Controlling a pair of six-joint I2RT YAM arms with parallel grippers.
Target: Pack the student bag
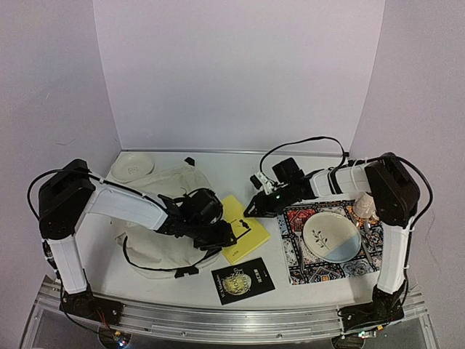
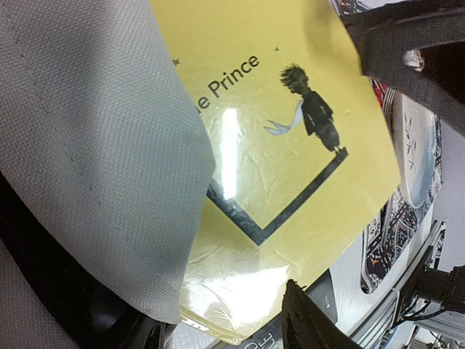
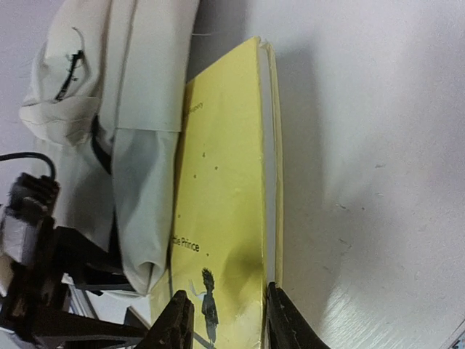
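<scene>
The yellow Little Prince book [image 1: 249, 245] lies at the mouth of the cream bag [image 1: 149, 251], partly under the bag's cloth [image 2: 123, 145] in the left wrist view. Over the bag's opening, my left gripper has its fingers apart, bag cloth beside one finger and the book below. My right gripper is at the book's far right edge. One of its fingers overlaps the cover [image 3: 225, 203] and the other overlaps the page edge, with a gap between them. Nearer the front lies a dark book [image 1: 243, 281], untouched.
At the right a patterned placemat [image 1: 320, 275] carries a plate [image 1: 332, 238], a fork and a knife, with a cup [image 1: 364, 206] by its far edge. Another plate [image 1: 133, 167] stands behind the bag. Behind the yellow book the white table is clear.
</scene>
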